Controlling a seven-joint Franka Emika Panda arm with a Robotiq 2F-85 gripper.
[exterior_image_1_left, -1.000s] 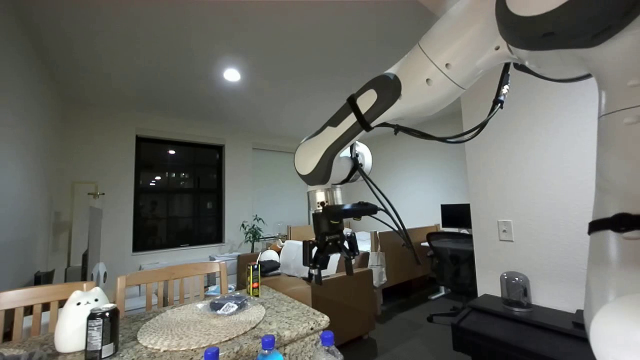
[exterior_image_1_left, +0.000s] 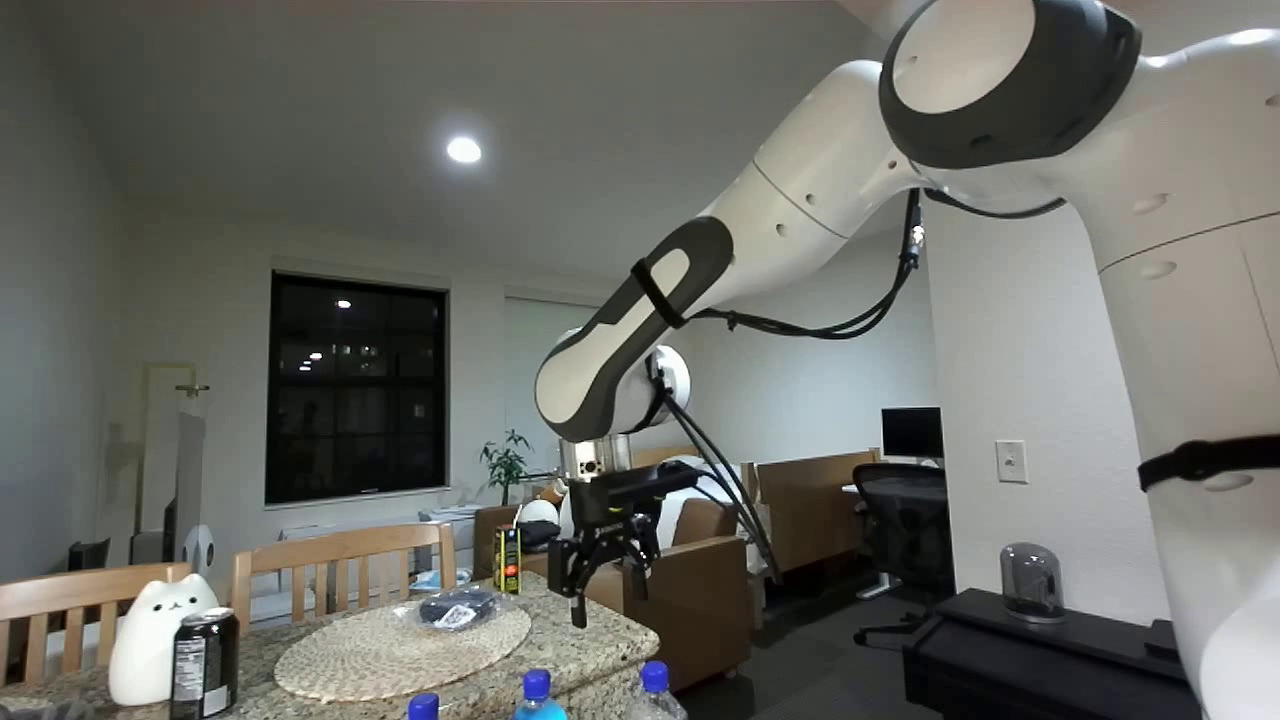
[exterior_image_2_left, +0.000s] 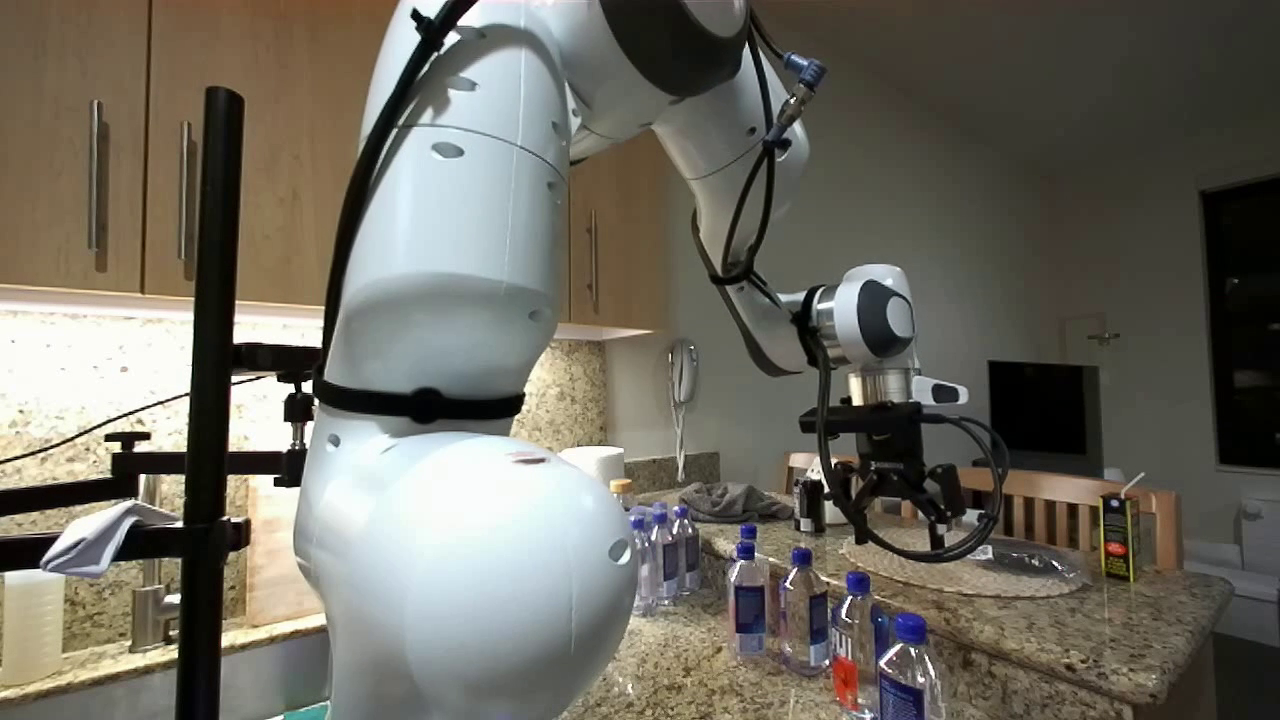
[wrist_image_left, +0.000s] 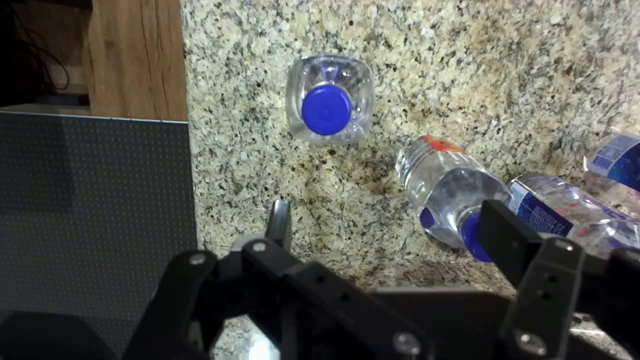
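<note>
My gripper (exterior_image_1_left: 608, 602) hangs from the arm with its fingers pointing down, open and empty. In the wrist view, the two fingers (wrist_image_left: 279, 223) stand wide apart over the granite counter. One bottle with a blue cap (wrist_image_left: 326, 110) stands upright ahead of the gap between them. A second bottle (wrist_image_left: 453, 180), with a red label, appears close beside the right finger, whose tip partly overlaps its blue cap. Farther right is another bottle (wrist_image_left: 549, 207) with a blue label, cut across by the gripper. Whether any finger touches a bottle I cannot tell.
Several more bottles (exterior_image_2_left: 666, 562) stand on the lower counter near the arm's base. The raised counter holds a woven mat (exterior_image_1_left: 348, 658), a black can (exterior_image_1_left: 205, 666), a white cat figure (exterior_image_1_left: 150, 654) and a yellow-black carton (exterior_image_1_left: 507, 560). The counter's edge drops off at the wrist view's left.
In exterior view 1, the arm has swung left and my gripper has come lower. The gripper is open in both frames, and the bottle caps and tabletop things have not moved.
</note>
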